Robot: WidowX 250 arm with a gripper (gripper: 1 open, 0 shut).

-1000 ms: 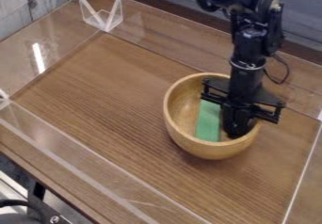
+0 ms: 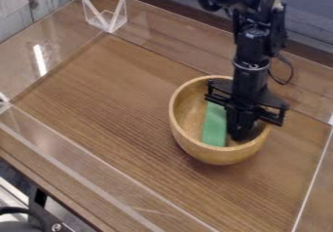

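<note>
A tan wooden-coloured bowl [image 2: 185,114] sits on the wooden table at the centre right. Inside it lies a green object [image 2: 215,127], partly covered by the black robot gripper [image 2: 243,121], which reaches down from the top of the view into the bowl's right side. The gripper's fingertips are dark and hard to make out, so whether anything is between them cannot be seen.
The wooden table [image 2: 97,114] is clear to the left and in front of the bowl. A clear plastic piece [image 2: 104,14] stands at the back left. Table edges show along the left and back.
</note>
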